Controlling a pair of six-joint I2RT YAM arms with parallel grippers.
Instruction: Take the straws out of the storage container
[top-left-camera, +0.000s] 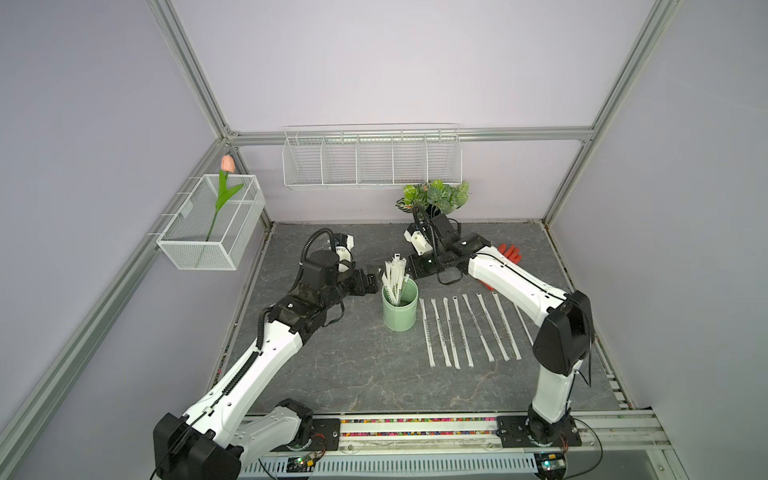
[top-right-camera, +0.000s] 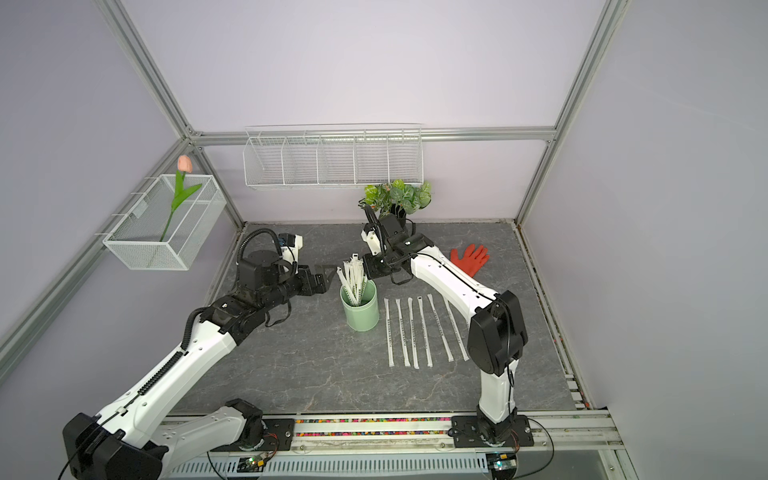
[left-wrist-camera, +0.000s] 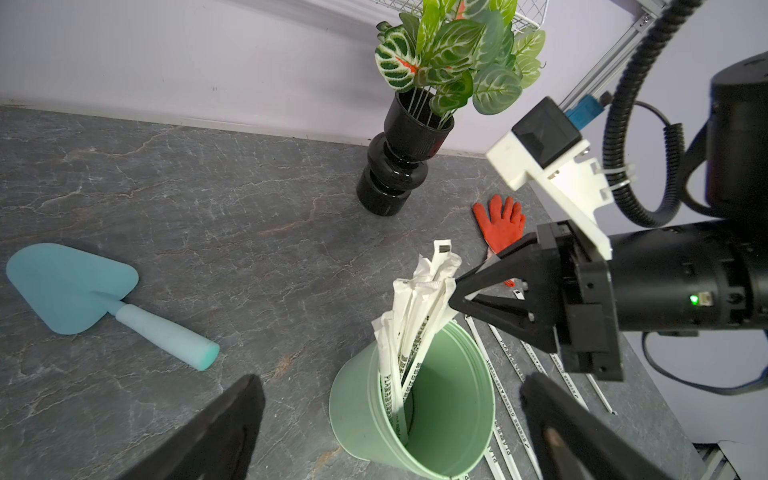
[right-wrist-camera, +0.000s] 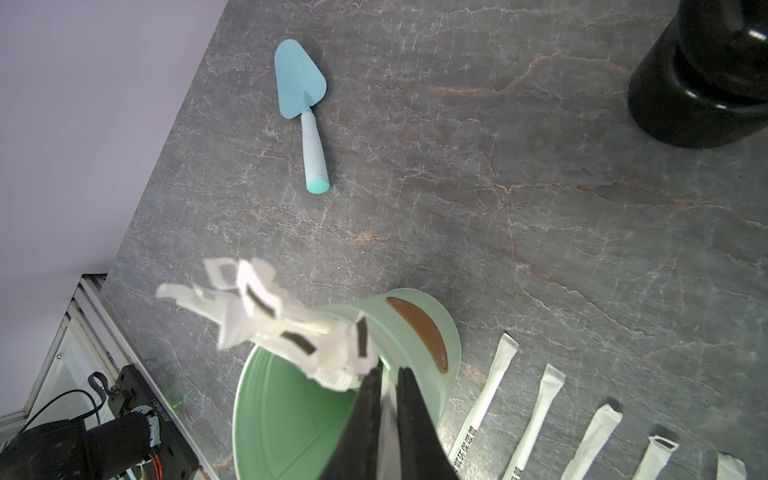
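Several wrapped white straws (left-wrist-camera: 416, 336) stand bunched in a pale green cylindrical container (left-wrist-camera: 360, 408) on the table's middle. My right gripper is at the bunch's right side above the rim, shut on a straw that shows as a pale strip between its fingers. My left gripper hangs left of the container in the top views, open, with nothing between its fingers. More straws (top-right-camera: 412, 332) lie in a spaced row on the table to the container's right.
A teal trowel (left-wrist-camera: 72, 288) lies at the back left. A plant in a black vase (left-wrist-camera: 384, 184) stands at the back, a red glove (top-right-camera: 469, 260) to the right. Wire baskets (top-left-camera: 372, 160) hang on the walls. The front left of the table is clear.
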